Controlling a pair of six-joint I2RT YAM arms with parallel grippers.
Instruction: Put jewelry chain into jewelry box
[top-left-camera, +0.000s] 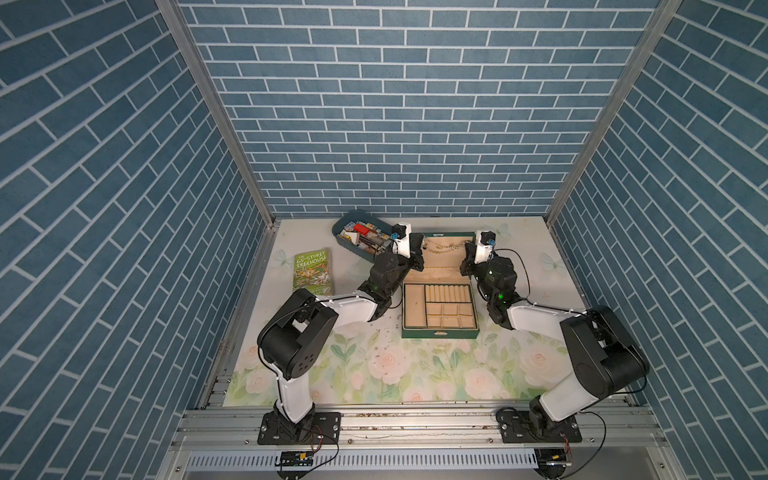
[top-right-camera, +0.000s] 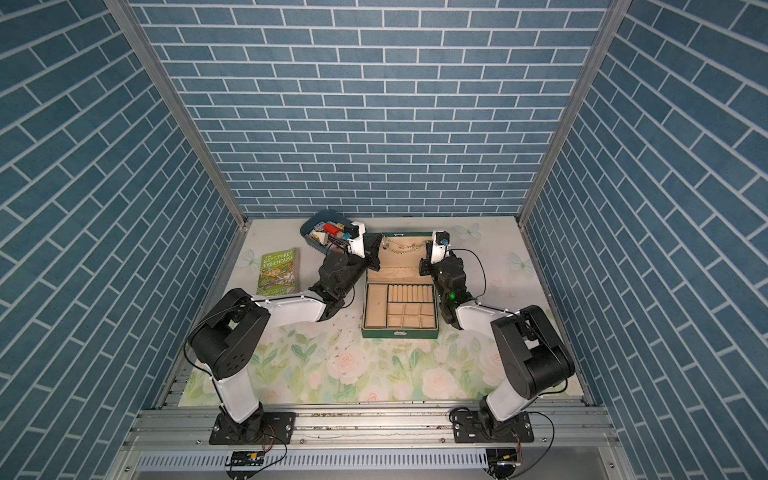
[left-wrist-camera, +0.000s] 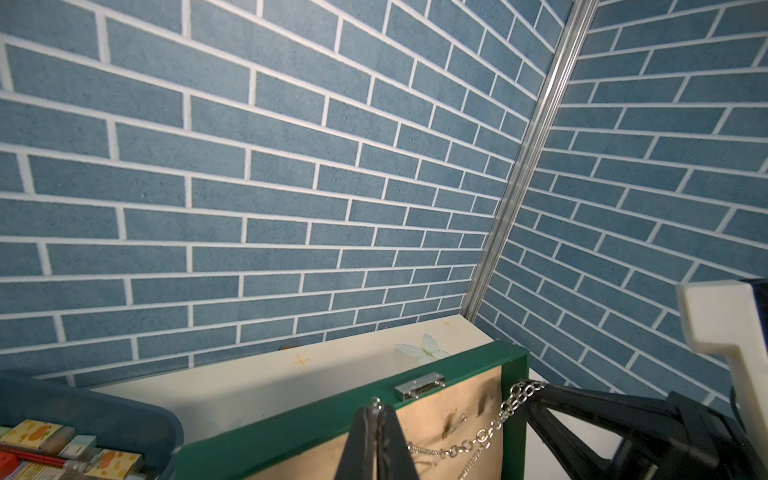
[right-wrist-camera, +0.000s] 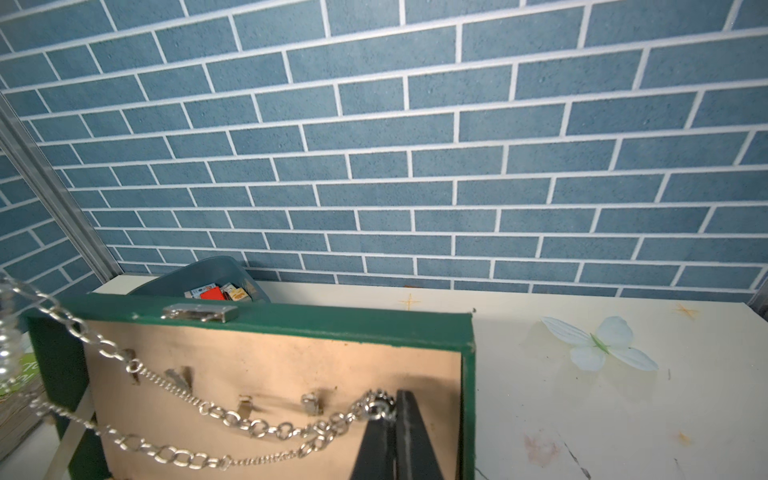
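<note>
A thin silver chain (right-wrist-camera: 280, 432) hangs in two sagging strands between my grippers, in front of the inner face of the jewelry box's (top-left-camera: 440, 333) raised lid. My left gripper is shut, with a silver bit showing at its tip and the chain (left-wrist-camera: 480, 438) leading off beside it. At the chain's other end, my right gripper is shut on a bunched loop of links. Small hooks (right-wrist-camera: 310, 402) line the lid's inner panel, behind the strands. The box's compartments below, seen from above, look empty.
A dark blue bin (top-left-camera: 357, 214) of small boxes stands behind the left arm. A green book (top-left-camera: 312, 270) lies at the left. The flowered table front (top-left-camera: 388, 364) is clear, and so is its back right.
</note>
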